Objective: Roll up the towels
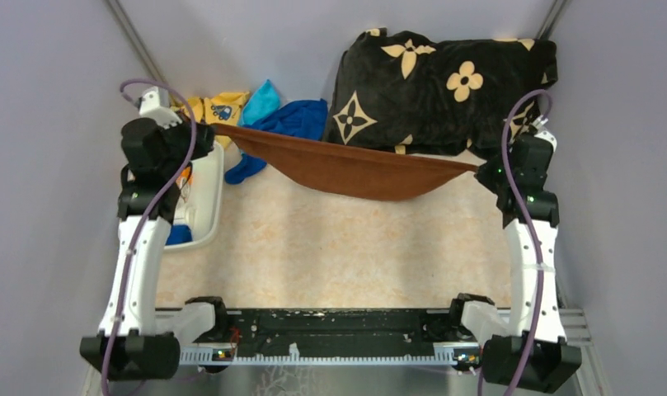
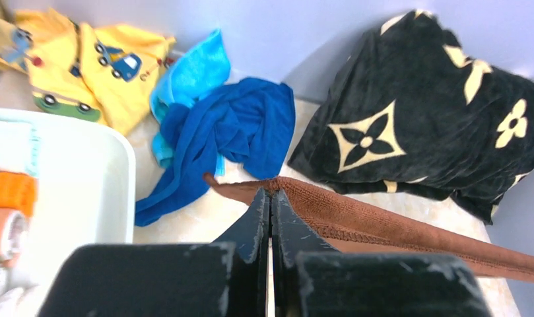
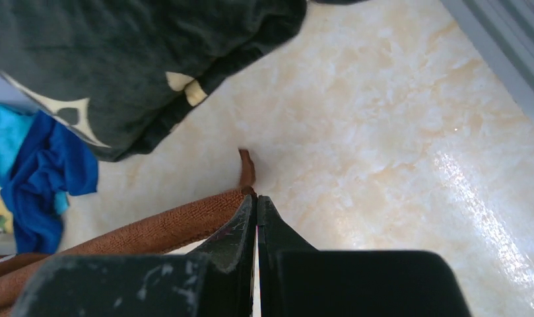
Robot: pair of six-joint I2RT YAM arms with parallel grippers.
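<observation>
A brown towel hangs stretched between my two arms, its lower edge sagging in the middle. My left gripper is shut on one end of it, with a small tip of cloth poking out past the fingers. At the other end my right gripper is shut on the towel too, and a short brown corner stands up beyond its fingertips. Behind the brown towel lie a dark blue towel, a light blue one and a yellow one with printed vehicles.
A large black cushion-like cloth with cream motifs fills the back right. On the left a white bin, partly under my left arm, holds an orange roll and other rolls. The front of the tabletop is bare.
</observation>
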